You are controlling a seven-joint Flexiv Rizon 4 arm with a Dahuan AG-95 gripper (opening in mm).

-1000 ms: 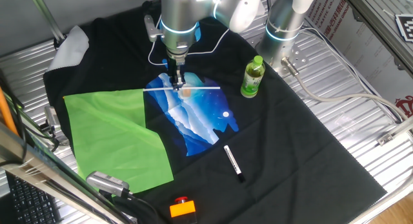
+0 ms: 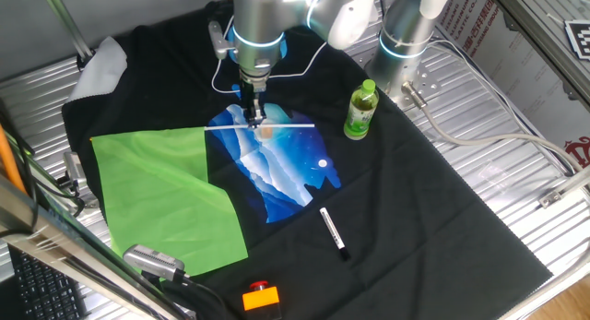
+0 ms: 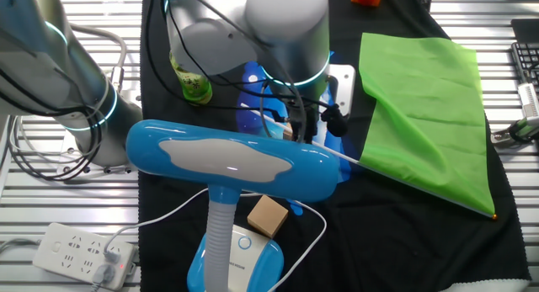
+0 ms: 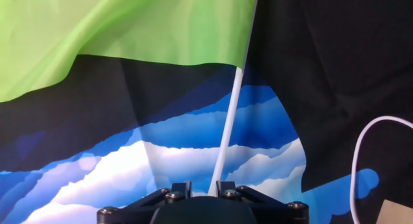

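Note:
A green flag lies spread on the black cloth, its white pole reaching across a blue-and-white picture sheet. Over the pole, my gripper points downward, low at the sheet. In the wrist view the pole runs from the flag down to the narrow gap between my fingertips, closer to the right one. Whether the fingers press on it cannot be made out. The arm and a blue lamp head hide part of the gripper in exterior view 2.
A green-capped bottle stands right of the sheet, and a marker lies in front. A wooden block and a white cable are near the blue-and-white lamp base. The cloth's front right is clear.

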